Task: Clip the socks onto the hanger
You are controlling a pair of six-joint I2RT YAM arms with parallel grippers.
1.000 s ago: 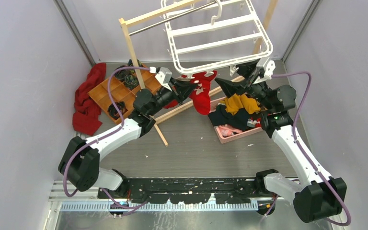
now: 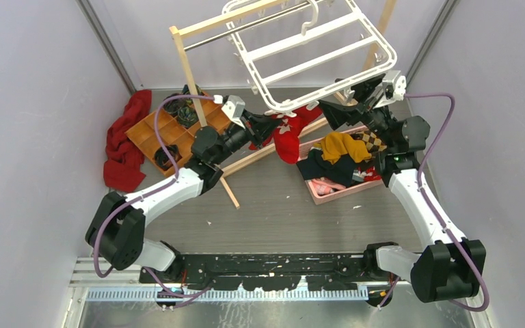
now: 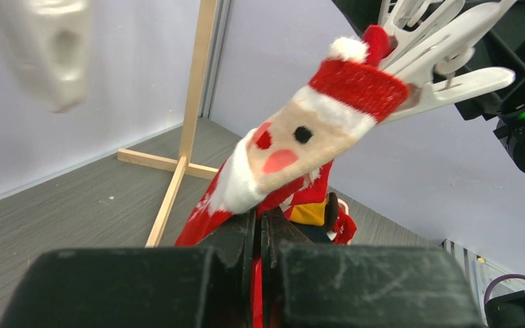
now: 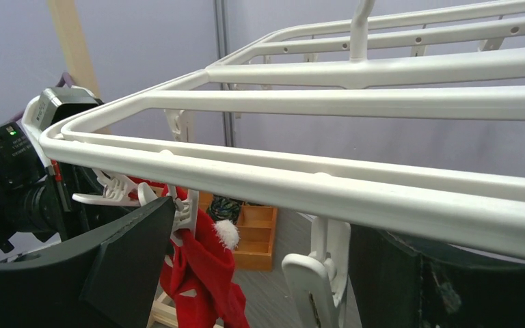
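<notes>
The white hanger [image 2: 328, 92] hangs tilted at the top, with clips along its bars. In the left wrist view, a red sock [image 3: 301, 137] with a Santa face reaches from white clips [image 3: 444, 92] down to my left gripper. That gripper is shut, and red cloth shows at its fingertips. More red sock fabric [image 2: 287, 142] hangs under the hanger's front edge; in the right wrist view, a red sock [image 4: 208, 273] with a white pompom hangs below a clip. My right gripper is part open, with a white clip [image 4: 318, 277] between its fingers, nearer the right one.
A pink box [image 2: 345, 195] of clothes stands on the floor below my right gripper. At the left, a wooden tray [image 2: 154, 140] holds dark bundles beside a red cloth [image 2: 124, 150]. The hanger's bars pass close above both grippers; wooden rack poles [image 2: 184, 61] stand behind.
My right gripper has shifted right and slightly up in the top view. The hanger has swung and tilted, its front left corner now lower and farther right. The left arm stays nearly still.
</notes>
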